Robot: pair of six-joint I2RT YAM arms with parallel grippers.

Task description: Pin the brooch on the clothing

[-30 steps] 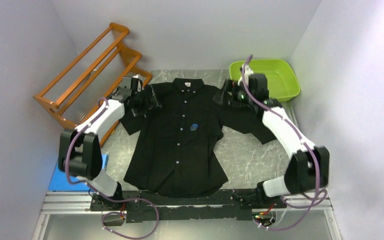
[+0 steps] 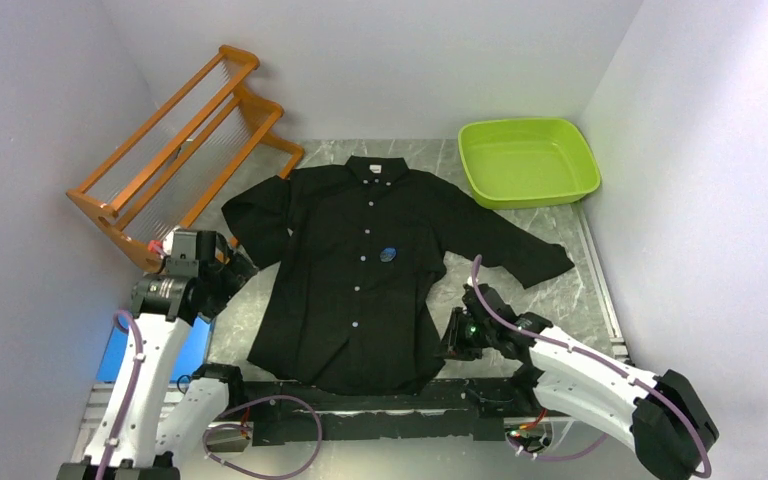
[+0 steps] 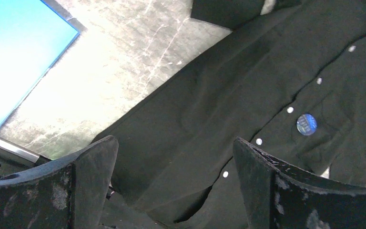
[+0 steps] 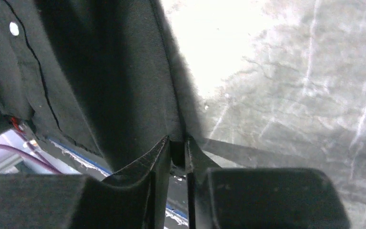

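Face up on the table lies a black button-up shirt [image 2: 330, 280], collar away from me. A round blue brooch [image 2: 388, 255] rests on its chest beside the button row; the left wrist view shows the brooch [image 3: 306, 124] flat on the fabric. Whether its pin goes through the cloth is hidden. My left gripper [image 2: 240, 272] hovers by the shirt's left side, its fingers wide apart and empty. At the lower right hem is my right gripper. Its fingers are close together with a narrow gap, the shirt's edge at their tips; whether they grip it is unclear.
A green basin [image 2: 530, 165] stands at the back right, and a wooden rack [image 2: 185, 150] at the back left. A blue board [image 3: 19, 52] lies at the left. Bare grey tabletop [image 2: 560, 320] shows right of the shirt.
Both arms have come down from the shirt's upper part, the left to its left side, the right to the lower right hem. The right fingers have drawn together. Shirt and brooch look unmoved.
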